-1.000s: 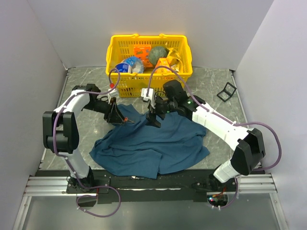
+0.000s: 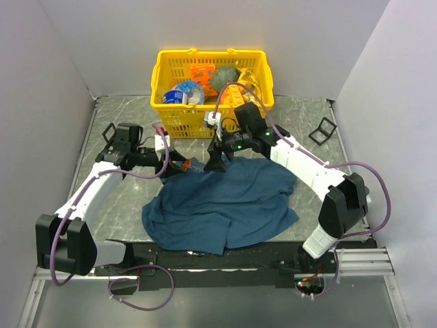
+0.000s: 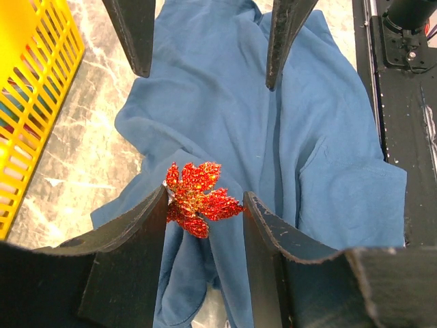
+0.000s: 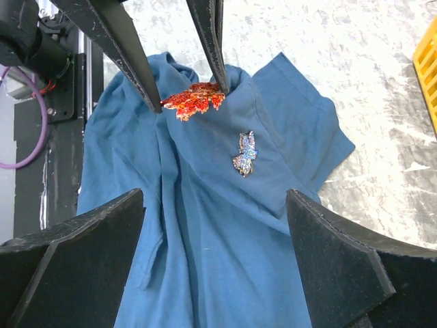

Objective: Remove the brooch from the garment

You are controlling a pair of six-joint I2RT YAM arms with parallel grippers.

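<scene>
My left gripper (image 2: 183, 164) is shut on a glittery red leaf-shaped brooch (image 3: 201, 198), seen in both wrist views held above the blue garment (image 2: 218, 212). My right gripper (image 2: 215, 161) is just right of it with its fingers apart and nothing between them. In the right wrist view a small silvery sparkly piece (image 4: 245, 154) lies on a raised fold of the cloth, below the red brooch.
A yellow basket (image 2: 171, 116) full of goods stands behind the garment. Black frames lie at the left and at the right (image 2: 322, 130). Bare marble flanks the cloth.
My left arm has swung round toward the front, its gripper moving slightly right with the brooch. The right gripper has risen slightly and shifted. The garment's left edge has moved rightward.
</scene>
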